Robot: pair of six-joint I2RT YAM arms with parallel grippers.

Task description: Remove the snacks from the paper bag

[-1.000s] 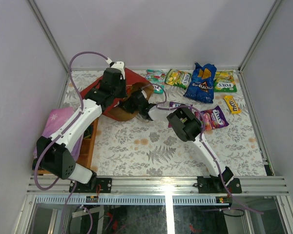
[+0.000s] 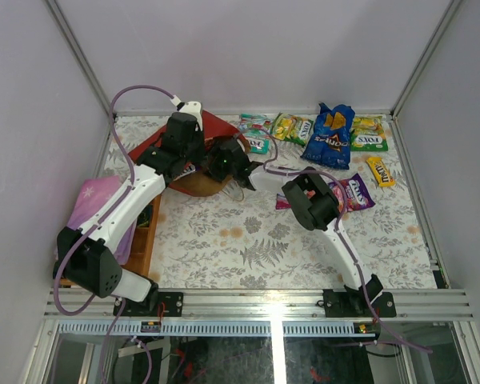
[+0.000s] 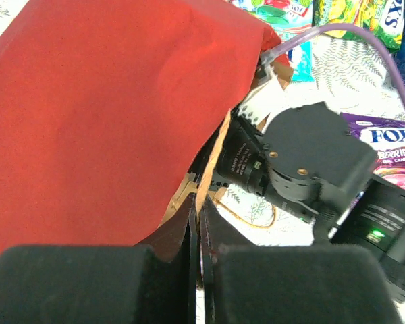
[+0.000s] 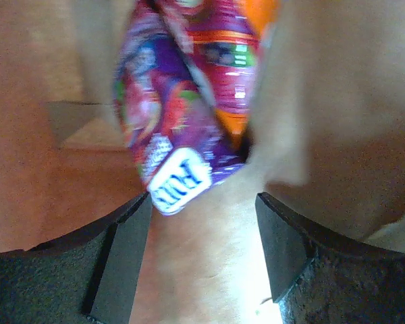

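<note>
The red paper bag [image 2: 218, 125] lies on its side at the back left; in the left wrist view its red side [image 3: 108, 115] fills the upper left. My left gripper is shut on the bag's cord handle, seen as a brown strip. My right gripper is open inside the bag. Just beyond its fingers lie a purple candy pack [image 4: 179, 175] and, behind that, a pink and orange pack [image 4: 223, 67].
Outside the bag, several snack packs lie at the back and right, among them a blue bag [image 2: 330, 136] and a yellow pack [image 2: 380, 170]. A wooden tray [image 2: 142, 248] stands at the left. The front middle of the table is clear.
My right arm's wrist and elbow have shifted slightly to the right, the gripper still within the bag. The left arm has hardly moved.
</note>
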